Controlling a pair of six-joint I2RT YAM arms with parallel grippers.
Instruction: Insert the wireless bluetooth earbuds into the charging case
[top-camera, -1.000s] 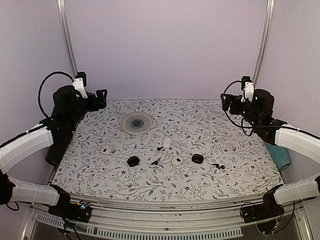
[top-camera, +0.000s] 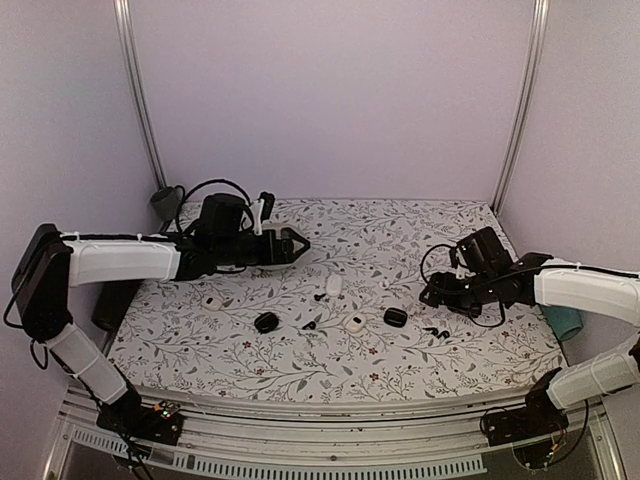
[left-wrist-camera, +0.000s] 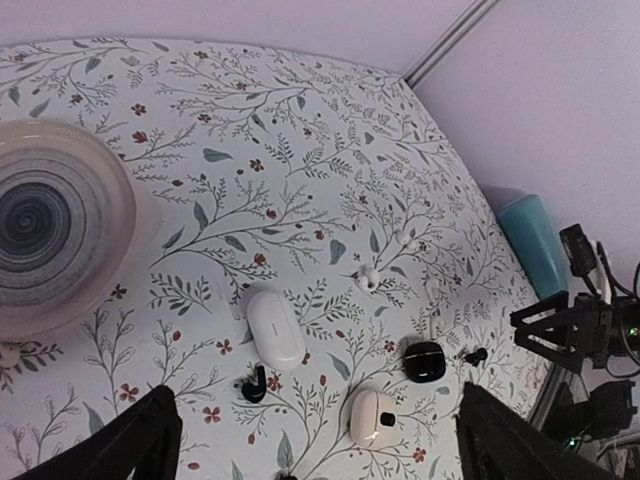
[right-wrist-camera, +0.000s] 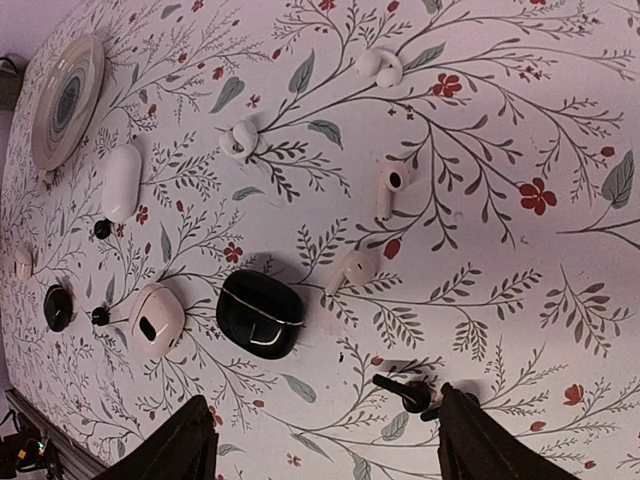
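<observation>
Charging cases lie on the patterned table: a black one (right-wrist-camera: 260, 313), a white one with a dark spot (right-wrist-camera: 157, 320), a white oblong one (left-wrist-camera: 276, 327) and a round black one (top-camera: 266, 322). Black earbuds (right-wrist-camera: 418, 398) lie just ahead of my right gripper's fingers; white earbuds (right-wrist-camera: 355, 270) lie near the black case. My right gripper (top-camera: 432, 294) is low over the table's right side, fingers apart, nothing seen between them. My left gripper (top-camera: 287, 243) is open above the back left, over the round mat, nothing between its fingers.
A grey ringed silicone mat (right-wrist-camera: 92, 70) lies at the back left, partly hidden by my left arm from the top. A teal object (top-camera: 564, 322) is at the right edge. The back middle of the table is clear.
My left arm has swung rightward over the mat. My right gripper has come down and toward the front, near the small objects. The objects on the table have not moved.
</observation>
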